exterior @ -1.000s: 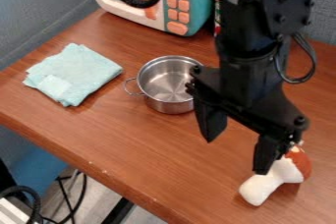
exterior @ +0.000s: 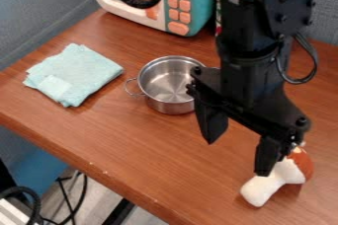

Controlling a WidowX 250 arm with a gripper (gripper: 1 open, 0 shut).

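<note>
My black gripper (exterior: 238, 140) hangs over the right half of the wooden table, its two fingers spread apart with no object visible between them. A white toy mushroom with a red, white-spotted cap lies at the lower right, partly behind the right finger. A steel pot (exterior: 166, 90) stands left of the gripper, partly hidden by it.
A folded light blue towel (exterior: 75, 72) lies at the left. A teal and white toy microwave (exterior: 141, 10) stands at the back. The table's front-left edge (exterior: 73, 150) has black cables beyond it. The middle front of the table is clear.
</note>
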